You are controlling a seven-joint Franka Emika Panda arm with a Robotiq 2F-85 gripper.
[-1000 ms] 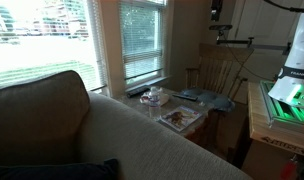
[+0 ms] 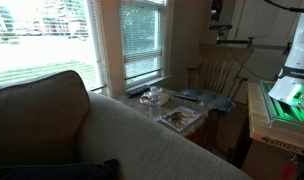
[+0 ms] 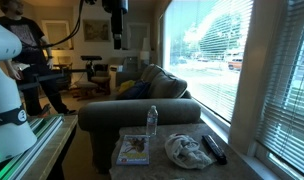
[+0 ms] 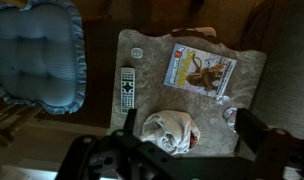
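My gripper is open, its two dark fingers wide apart with nothing between them. It hangs high above a small table [image 4: 152, 65]. On that table lie a picture-covered case or book [image 4: 199, 70], a pale crumpled cloth [image 4: 170, 128] and a light grey remote [image 4: 127, 92]. A clear bottle [image 3: 152, 120] stands upright near the sofa side, behind the case in the second exterior view. The cloth [image 3: 188, 151] sits between the case [image 3: 134, 150] and the dark-looking remote [image 3: 214, 150]. In the first exterior view only the gripper's lower end [image 2: 215, 14] shows at the top.
A grey sofa [image 2: 142, 140] borders one side of the table, with windows [image 2: 142, 40] along another. A chair with a blue cushion [image 4: 37, 55] stands by the remote's side. A small round item [image 4: 137, 53] lies at one table corner.
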